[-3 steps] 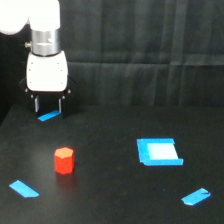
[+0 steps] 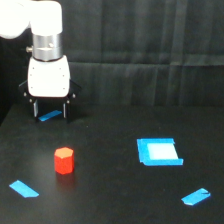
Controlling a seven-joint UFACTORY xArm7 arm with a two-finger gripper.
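My white gripper (image 2: 50, 107) points down at the back left, a little above the table. Its dark fingers stand apart, and nothing shows between them except the table and tape beyond. A red block (image 2: 64, 161) with a six-sided outline rests on the black table, nearer the camera and slightly right of the gripper, well clear of it. On the right lies a white square patch (image 2: 161, 151) edged with blue tape.
Blue tape strips lie at the front left (image 2: 23, 188), front right (image 2: 196, 197) and under the gripper (image 2: 50, 115). A dark curtain (image 2: 140, 60) hangs behind. Open table lies between the red block and the taped square.
The gripper has come slightly forward and a little to the right. Its fingers appear somewhat farther apart. The red block and tape have not moved.
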